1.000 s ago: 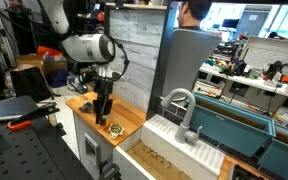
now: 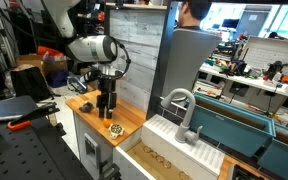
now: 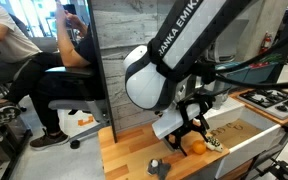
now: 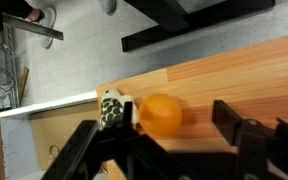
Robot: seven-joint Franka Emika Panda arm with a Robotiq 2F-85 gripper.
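An orange round fruit or ball (image 4: 161, 115) rests on the wooden surface between the spread fingers of my gripper. A gap shows between it and the right finger; the left finger is close by it, and I cannot tell whether they touch. In exterior view 2 the orange thing (image 3: 199, 147) sits beside the lowered gripper (image 3: 184, 142), near the wood's edge. Alongside it lies a small white-and-dark patterned object (image 4: 112, 107).
An open drawer (image 2: 169, 165) adjoins the wooden top (image 2: 129, 115), with a white sink and tap (image 2: 174, 105) beyond. A small dark object (image 3: 155, 166) lies on the wood. A grey panel (image 2: 184, 60) rises behind.
The arm stays low over the wooden surface, with the gripper shifting sideways and opening. The objects around it look unmoved.
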